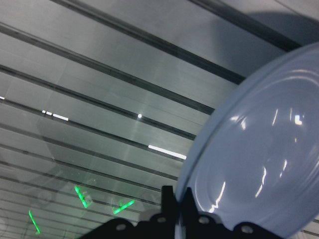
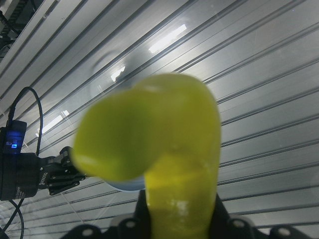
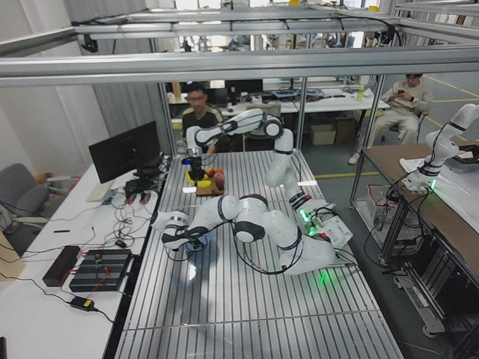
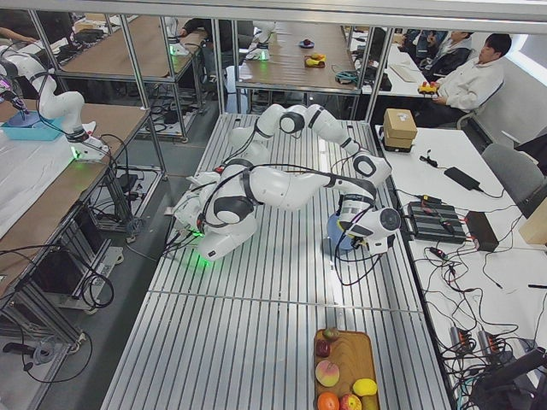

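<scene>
In the left wrist view my left gripper is shut on the rim of a glossy light-blue plate, which is tilted beside the fingers. In the right wrist view my right gripper is shut on a yellow banana, blurred close to the camera and hiding most of the fingers. The other arm's gripper and part of the plate show behind the banana. In the camera left view the banana is in the air in front of the fruit tray; the plate is mostly hidden under the nearer arm.
A wooden tray holds several fruits at one end of the slatted metal table. White side desks with electronics, cables and a monitor border the table. Much of the slatted surface is clear.
</scene>
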